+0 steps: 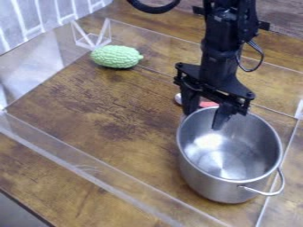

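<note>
The black gripper point(206, 110) hangs over the rear rim of a steel pot point(225, 173), its fingers pointing down; how far apart they stand is hard to make out. The pot sits upright at the right, its handle toward the front right, and looks empty. A small pale object with red on it point(204, 103) lies behind the pot, partly hidden by the gripper. A green bumpy gourd point(116, 57) lies at the back left.
Clear plastic walls point(95, 168) border the wooden work area point(95, 111). A small wire-like stand point(92, 34) is in the back left corner. The middle and left of the floor are clear.
</note>
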